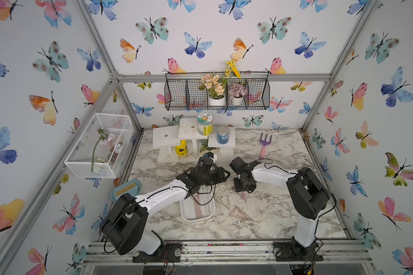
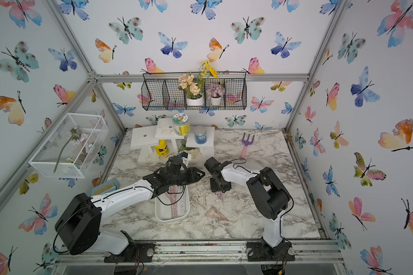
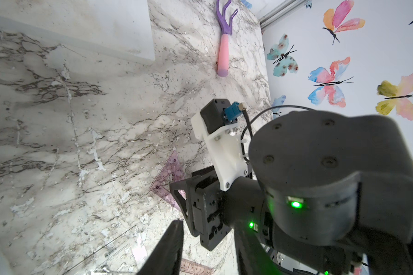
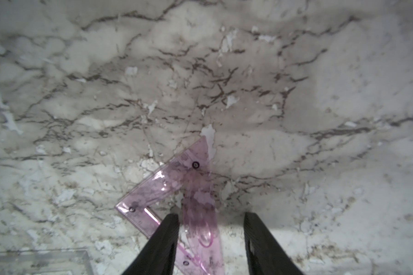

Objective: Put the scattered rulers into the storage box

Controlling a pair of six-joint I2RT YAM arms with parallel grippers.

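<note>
The storage box (image 1: 182, 213) is a white tray at the front left of the table, with a pink strip ruler (image 1: 201, 210) and other pale pieces in it. In the right wrist view a pink-purple triangle ruler (image 4: 198, 188) lies flat on the marble. My right gripper is open above it, the triangle's long side between the fingertips in that view. Another pinkish triangle (image 1: 238, 213) lies nearer the front. Clear straight-edged pieces (image 3: 107, 247) show low in the left wrist view. My left gripper hangs open and empty, between the box and the right gripper.
White stands (image 1: 167, 136) with cans and a yellow bottle (image 1: 181, 148) fill the back. A purple fork (image 1: 263, 145) lies at the back right, and a blue brush (image 1: 126, 189) sits left of the box. The two grippers are close together; the table's right side is mostly clear.
</note>
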